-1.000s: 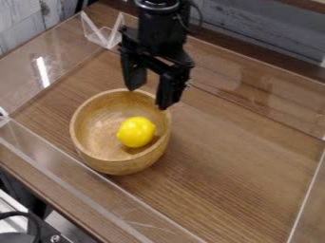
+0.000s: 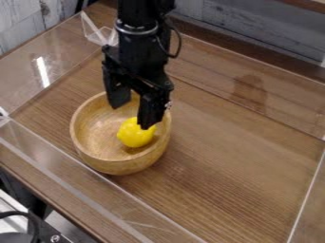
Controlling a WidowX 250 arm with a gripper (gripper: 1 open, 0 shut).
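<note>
A yellow rounded object [image 2: 135, 134] sits in a tan wooden bowl [image 2: 95, 147] at the lower left of the table. My black gripper [image 2: 132, 101] hangs over the bowl's back half, its fingers spread open, the right one just above and behind the yellow object. Nothing shows held between them.
The wooden table [image 2: 235, 171] is clear to the right and in front of the bowl. Raised edges bound it at the back and sides. A clear plastic item [image 2: 105, 28] is at the back left, and a black cable [image 2: 19, 226] at the lower left corner.
The arm has moved forward and down from behind the bowl toward the yellow object. The bowl and yellow object appear in about the same place.
</note>
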